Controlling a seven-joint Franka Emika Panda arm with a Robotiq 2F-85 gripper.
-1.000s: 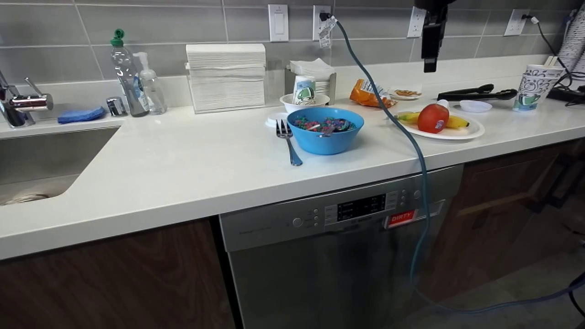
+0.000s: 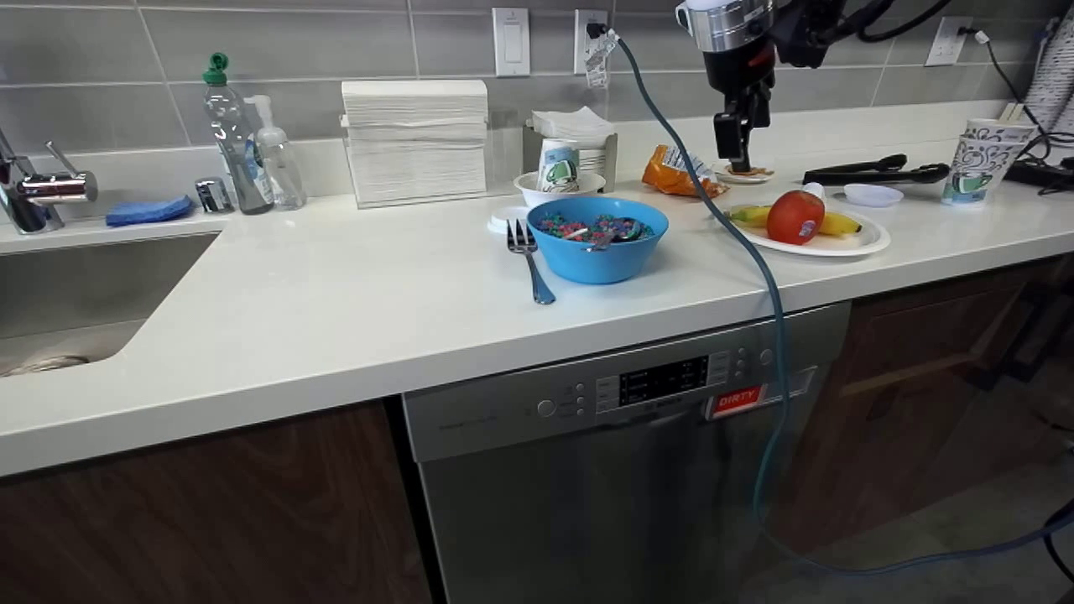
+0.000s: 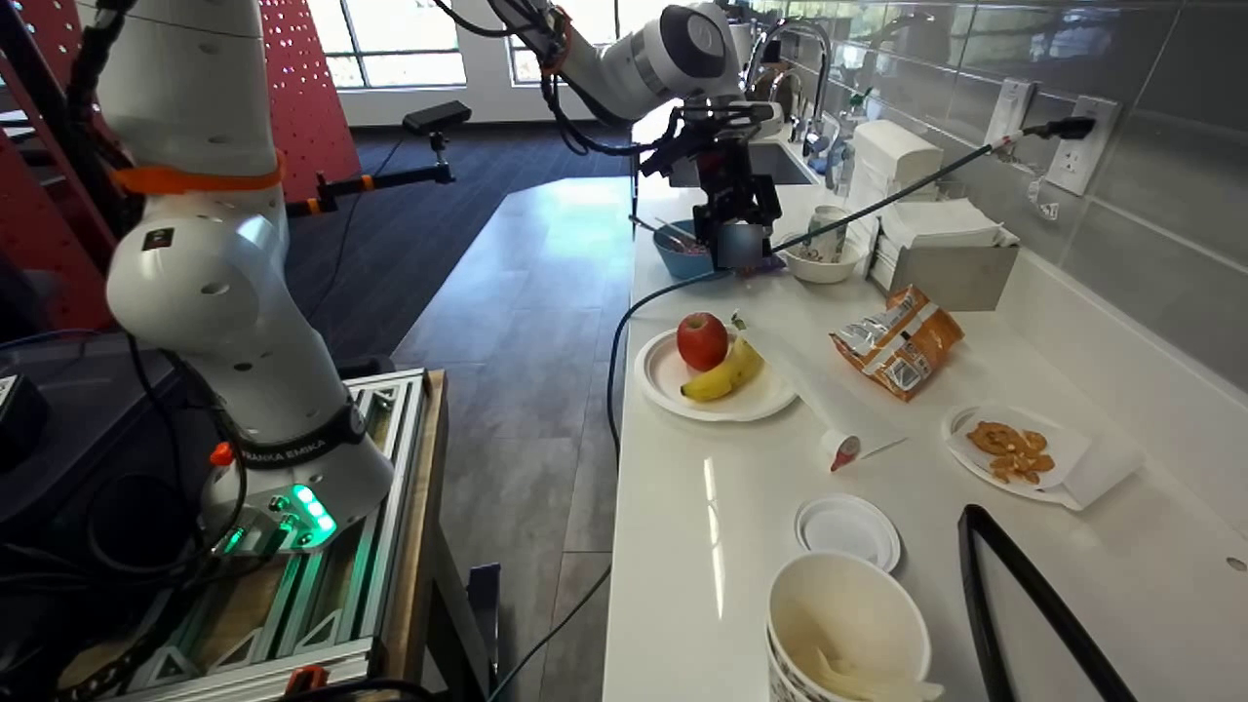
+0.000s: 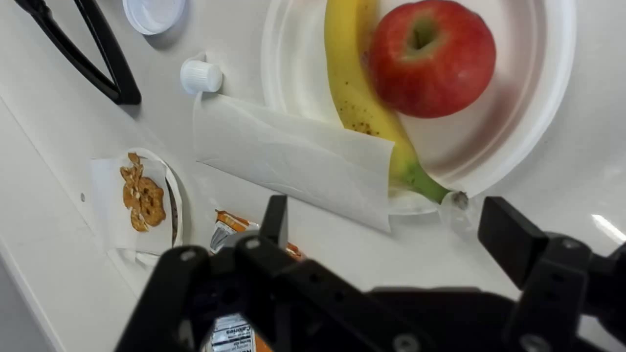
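Observation:
My gripper stands open above the counter, with a wide bare gap between its dark fingers. Seen in the wrist view, the red apple and the banana share a white plate beyond the fingertips. A pale, translucent wrapper-like sheet with a white cap at one end overlaps the banana. Partly behind the left finger is an orange snack bag. From outside, the gripper hangs high, apart from the counter things.
A blue bowl with colourful contents stands beside a fork. Pretzels, black tongs and a paper cup occupy the right side. A blue cable crosses the counter. Bare counter lies left of the fork.
In exterior view 1 the gripper has come lower and to the left, and more of the arm shows. The counter objects look unmoved.

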